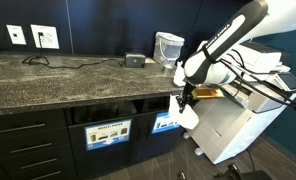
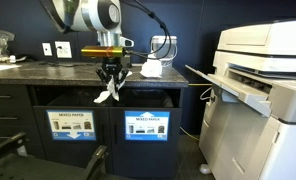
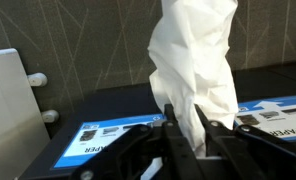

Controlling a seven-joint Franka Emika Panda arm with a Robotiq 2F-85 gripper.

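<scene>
A crumpled white sheet, perhaps paper (image 3: pixel 193 55), is pinched in my gripper, which is shut on it. In exterior view 1 the white sheet (image 1: pixel 184 114) hangs below the gripper (image 1: pixel 180 94) in front of the counter's edge. From exterior view 2 the gripper (image 2: pixel 114 80) is seen over the open-topped bins, with the white sheet (image 2: pixel 108 95) beneath it. Two blue-and-white labels are on the bin fronts: the left label (image 2: pixel 72 124) and the right label (image 2: pixel 146 126). The fingertips are partly hidden by the sheet in the wrist view.
The dark speckled countertop (image 1: pixel 68 88) runs behind the bins. On it stand a clear tub (image 1: pixel 169 47) and a small grey box (image 1: pixel 135 61). A large white printer (image 2: pixel 258 90) stands to the right, its tray (image 2: pixel 233 90) sticking out toward the bins.
</scene>
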